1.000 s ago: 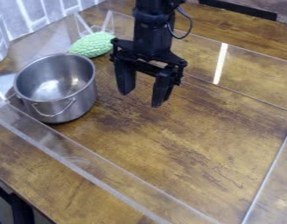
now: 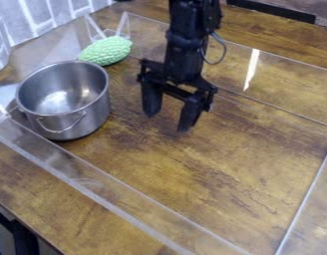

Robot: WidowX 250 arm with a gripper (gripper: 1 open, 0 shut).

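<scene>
The black robot gripper [image 2: 170, 108] hangs over the middle of the wooden table, its two dark fingers spread apart and pointing down, with nothing visible between them. To its left stands a steel pot [image 2: 64, 100] with a wire handle. Behind the pot, at the upper left, lies a pale green bumpy object [image 2: 105, 51], apparently a toy corn cob or similar vegetable.
The wooden tabletop [image 2: 206, 189] is clear in front of and to the right of the gripper. Transparent side panels run along the table's edges.
The arm and gripper have moved slightly down and to the right, appearing a little lower in view. The pot and green object have stayed put.
</scene>
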